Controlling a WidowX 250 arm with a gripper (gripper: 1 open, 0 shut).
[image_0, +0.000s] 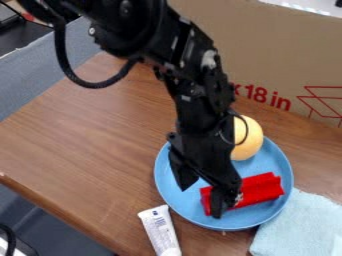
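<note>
My black gripper (203, 188) hangs over the front of a blue plate (175, 176), its fingers open around a red block-shaped bar lying on the plate. A pale yellow rounded object (247, 138) sits at the back of the plate, partly hidden by the arm.
A white tube (159, 231) lies left of the plate at the front, and a light blue cloth (297, 225) lies to the right. The left part of the wooden table (80, 140) is clear. A cardboard box (281, 60) stands behind.
</note>
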